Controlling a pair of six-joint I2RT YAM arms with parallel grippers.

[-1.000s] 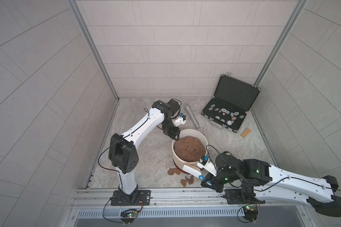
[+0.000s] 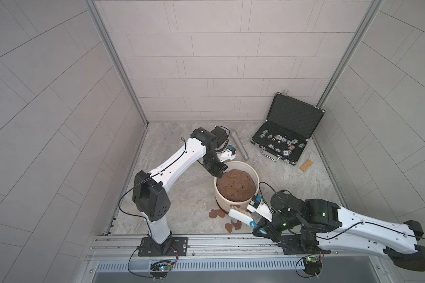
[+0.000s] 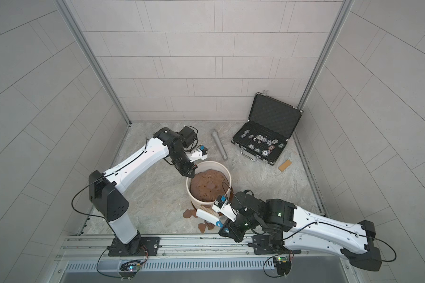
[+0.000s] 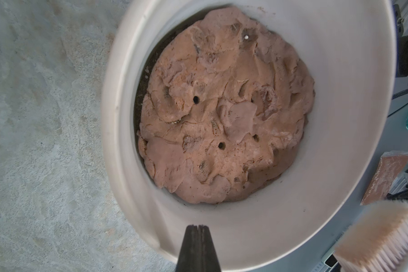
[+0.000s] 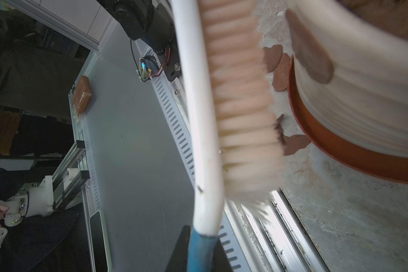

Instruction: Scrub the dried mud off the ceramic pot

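The cream ceramic pot (image 4: 122,149) is filled with brown soil (image 4: 240,122) and stands on a terracotta saucer (image 5: 371,158). A dried mud patch (image 5: 309,47) clings to its outer wall in the right wrist view. My left gripper is shut with nothing between its fingers; in its wrist view the tips overlap the pot's inner wall, and the rim is outside them. My right gripper is shut on the blue handle of a white brush (image 5: 208,136), whose tan bristles face the pot, apart from the mud patch.
Several mud flakes (image 2: 217,213) lie on the floor before the pot. Behind it are a grey cylinder (image 2: 239,144) and an open black case (image 2: 283,141). A tan block (image 2: 306,165) rests at right. Floor left of the pot is clear.
My left gripper has gone from open to shut and come closer over the pot. Its fingers missed the pot's rim and closed on nothing but air. The brush has drawn slightly back from the pot.
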